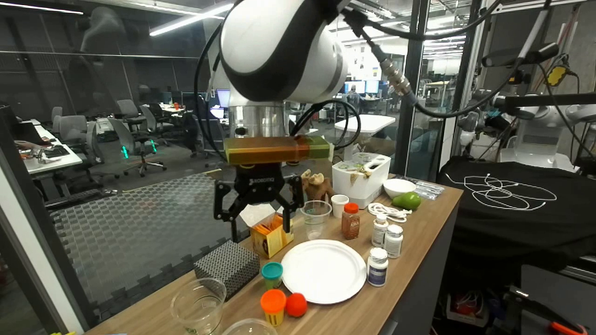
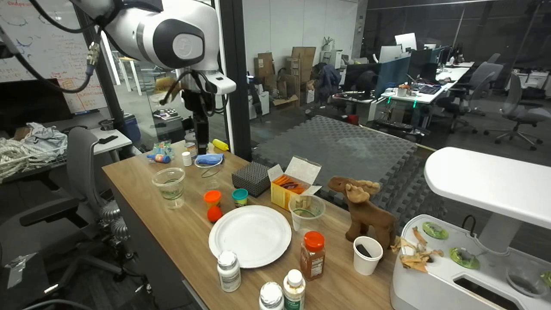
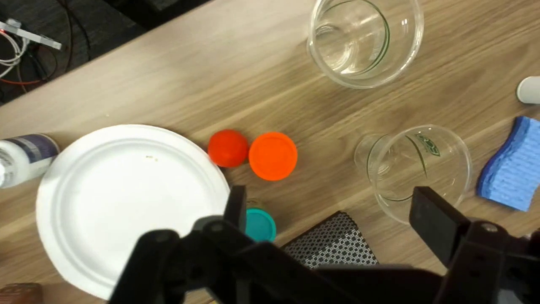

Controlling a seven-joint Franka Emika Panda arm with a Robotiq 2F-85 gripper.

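My gripper stands open above the table, its two dark fingers wide apart and nothing held between them. In exterior view 1 the gripper [image 1: 260, 226] hangs in front of the yellow box, high over the dark patterned block [image 1: 229, 268]. Below it in the wrist view are an orange-lidded tub [image 3: 273, 156], a red ball [image 3: 228, 147] touching or nearly touching it, and a teal-lidded tub [image 3: 260, 224] partly behind a finger. A white plate [image 3: 129, 202] lies to their left, empty. Two clear cups [image 3: 365, 45] stand to the right.
The open yellow box [image 2: 289, 191], a clear cup [image 2: 306, 212], a brown moose toy [image 2: 369, 214], a red-capped jar [image 2: 313, 255] and several white bottles crowd the table. A blue cloth [image 3: 511, 162] lies past the cups. Bare wood shows along the table's near edge.
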